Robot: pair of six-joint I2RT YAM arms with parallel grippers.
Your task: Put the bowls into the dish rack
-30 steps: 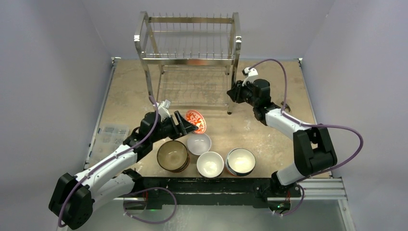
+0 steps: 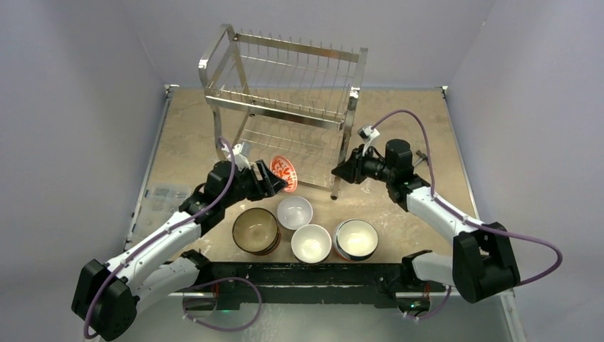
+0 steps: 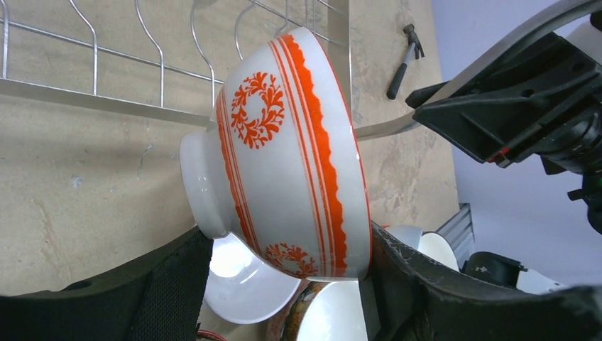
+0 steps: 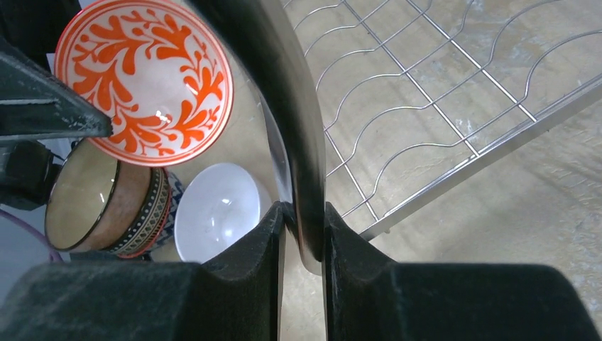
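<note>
A two-tier metal dish rack (image 2: 292, 112) stands at the back, turned so its right side is nearer the front. My right gripper (image 2: 337, 173) is shut on its front right leg; in the right wrist view the curved metal leg (image 4: 302, 163) runs between the pads. My left gripper (image 2: 273, 179) holds up a white bowl with red floral patterns (image 2: 284, 174), tipped on its side just in front of the rack. In the left wrist view this bowl (image 3: 291, 163) sits between the fingers, foot to the left and rim to the right.
Along the front are a brown bowl stack (image 2: 255, 230), a grey-white bowl (image 2: 295, 212), a white bowl (image 2: 311, 244) and another stack (image 2: 357, 239). A clear plastic tray (image 2: 168, 197) lies at left, a hammer (image 3: 405, 62) at right. The lower tier shows no dishes.
The rack's right side has swung toward the front, its leg moving with my right gripper. My left gripper and the patterned bowl have shifted slightly left.
</note>
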